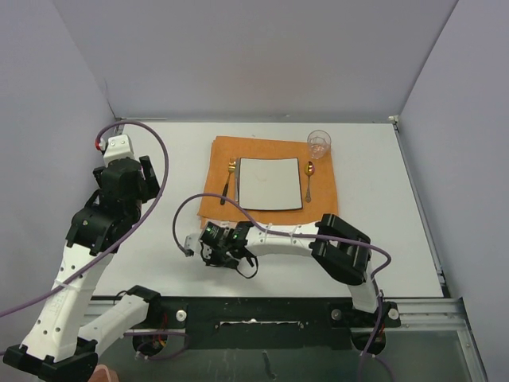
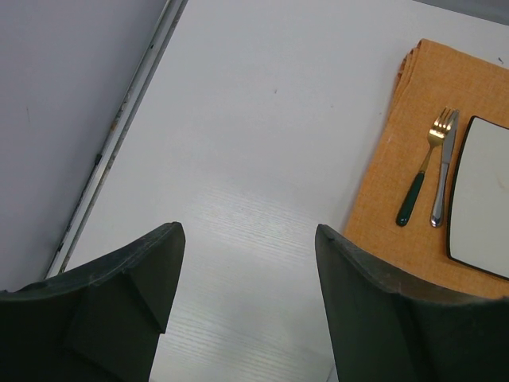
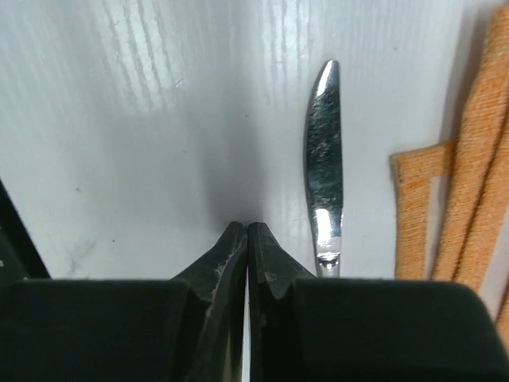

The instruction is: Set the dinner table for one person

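Observation:
An orange placemat (image 1: 326, 191) carries a white square plate (image 1: 268, 184), a spoon (image 1: 309, 181) right of it, and a gold-and-green fork (image 2: 413, 191) beside a silver knife (image 2: 441, 191) on its left. A glass (image 1: 319, 143) stands at the back right corner. My right gripper is shut, low over the white table, nothing seen between its fingers; a second knife (image 3: 324, 159) lies just right of it, off the orange cloth. My left gripper is open and empty, raised at the table's left side.
Folded orange cloth (image 3: 469, 183) lies near the second knife. The table's left part (image 2: 223, 135) and far right are clear. Walls bound the table at back and sides.

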